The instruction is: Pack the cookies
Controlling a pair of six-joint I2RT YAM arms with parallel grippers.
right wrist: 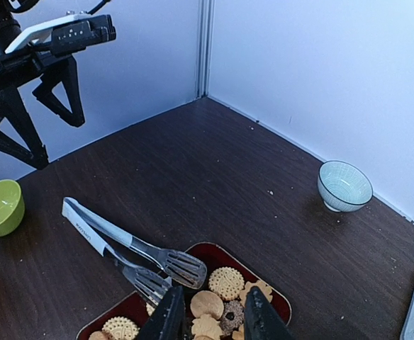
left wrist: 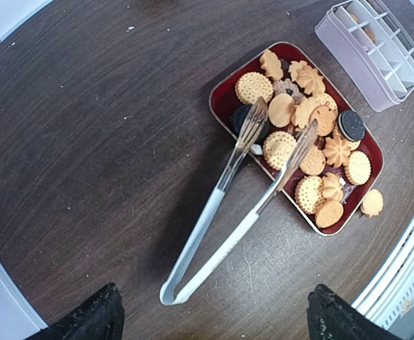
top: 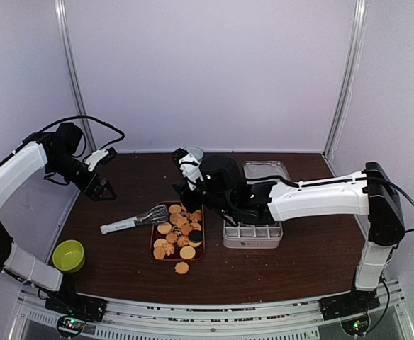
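A red tray (left wrist: 228, 86) of assorted cookies (left wrist: 278, 149) sits mid-table, one loose cookie (left wrist: 371, 202) beside it. Silver tongs (left wrist: 214, 262) lie on the table, tips resting on the tray's left side. Right of the tray is a compartment box (top: 252, 242), a few cookies inside in the left wrist view. My right gripper hangs above the tray, fingers apart, nothing seen between them. My left gripper (top: 100, 191) hangs open and empty over the left of the table.
A green bowl (top: 68, 256) stands at the front left, a pale blue bowl (right wrist: 344, 185) at the back, mostly hidden in the top view. A clear lid (top: 266, 168) lies at the back right. The back left of the table is free.
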